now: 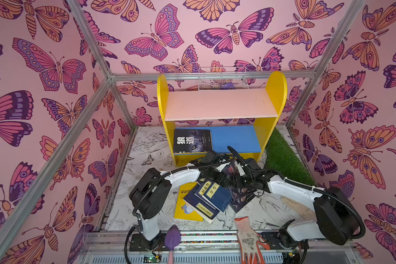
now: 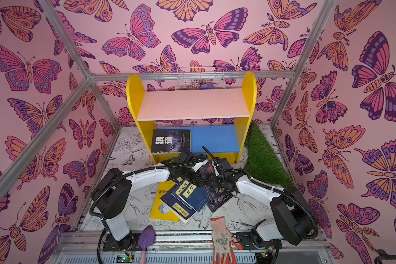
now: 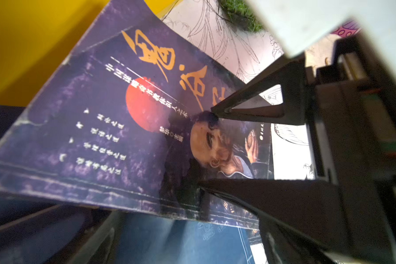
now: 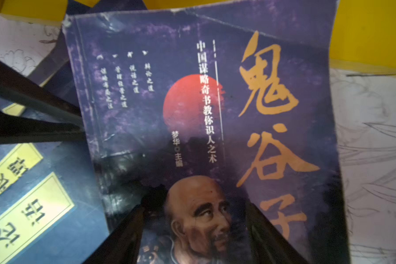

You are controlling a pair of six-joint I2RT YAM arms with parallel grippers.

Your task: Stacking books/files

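Observation:
A purple book with a red sun and a bald man fills much of the right wrist view. Part of its lower cover shows on the table in the top left view. Above the man's portrait, my right gripper has its fingers spread, with the cover beyond them. My left gripper is open at the book's spine side; whether it touches is unclear. Blue books with yellow labels and a yellow book overlap below and left of the grippers. A black wolf book lies on the shelf's left half.
The yellow-sided shelf stands just behind the books. Its blue board is bare on the right, and the pink top board is empty. Green turf lies to the right. A glove and purple trowel rest in front.

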